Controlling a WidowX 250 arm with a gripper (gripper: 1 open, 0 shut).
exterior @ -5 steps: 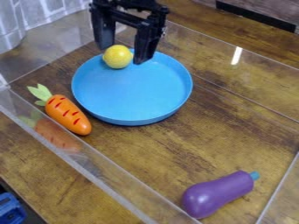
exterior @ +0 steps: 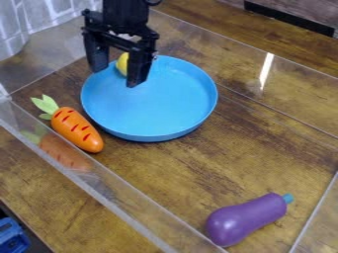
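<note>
My black gripper [exterior: 117, 61] stands open over the back of a blue plate [exterior: 160, 107], its fingers either side of a yellow object [exterior: 125, 65] that is partly hidden behind it. Whether they touch it I cannot tell. A toy carrot [exterior: 75, 127] with a green top lies left of the plate. A purple toy eggplant [exterior: 246, 217] lies at the lower right.
A clear transparent wall runs diagonally across the lower left, with another edge at the lower right. The wooden surface [exterior: 264, 128] right of the plate is clear.
My gripper has moved down and a little left, and now covers more of the yellow object. The plate, carrot and eggplant have not moved.
</note>
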